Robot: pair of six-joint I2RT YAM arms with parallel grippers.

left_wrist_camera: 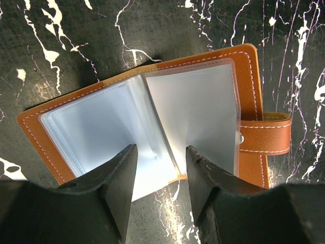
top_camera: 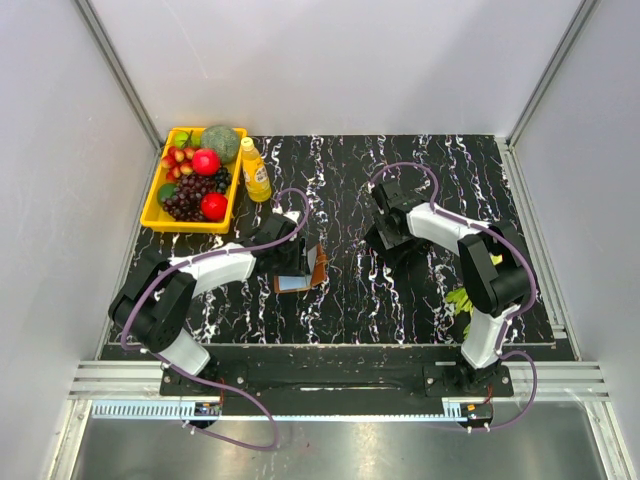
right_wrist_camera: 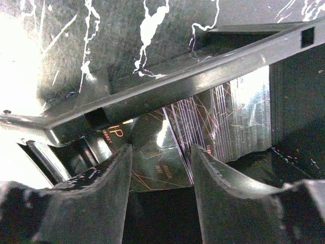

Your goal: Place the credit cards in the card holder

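Note:
The brown leather card holder (left_wrist_camera: 247, 101) lies spread flat on the table, with clear sleeves on both sides and a strap at its right. Above it my left gripper hovers part open, and only the holder shows between its fingers. In the right wrist view, dark credit cards (right_wrist_camera: 157, 157) stand or lean inside a black rack (right_wrist_camera: 167, 89); one bears orange print. My right gripper is part open in front of these cards. Whether its fingertips touch a card cannot be told. The top view hides most of the rack under the right arm.
A yellow basket (top_camera: 150, 215) of fruit fills the back left, with a yellow bottle (top_camera: 256, 170) beside it. Green-yellow bananas or vegetables (top_camera: 459, 299) lie at the right. Clear table stretches between the two arms.

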